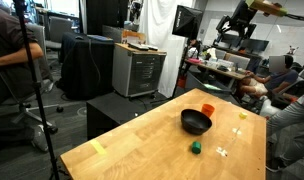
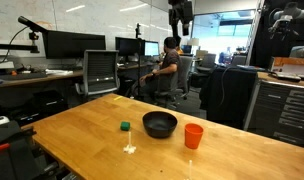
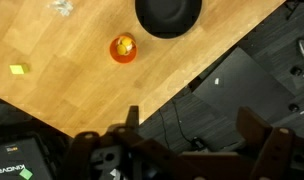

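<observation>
High above the table, my gripper [image 1: 223, 34] hangs open and empty at the upper right of exterior view 1. The wrist view shows the spread fingers of the gripper with floor below them. A black bowl [image 2: 160, 125] stands on the wooden table, with an orange-red cup [image 2: 193, 134] beside it. From above, something yellow shows inside the cup [image 3: 114, 50], and the bowl [image 3: 168, 14] looks empty. A small green object [image 1: 196, 147] lies on the near side of the bowl. My gripper touches none of these.
A small white item [image 2: 130, 147] lies near the green object. Yellow patches [image 1: 97, 146] mark the tabletop. Much of the wooden table [image 2: 82, 120] is bare. A dark box [image 1: 111, 113] stands along the table's far side; a person [image 2: 170, 67] sits behind.
</observation>
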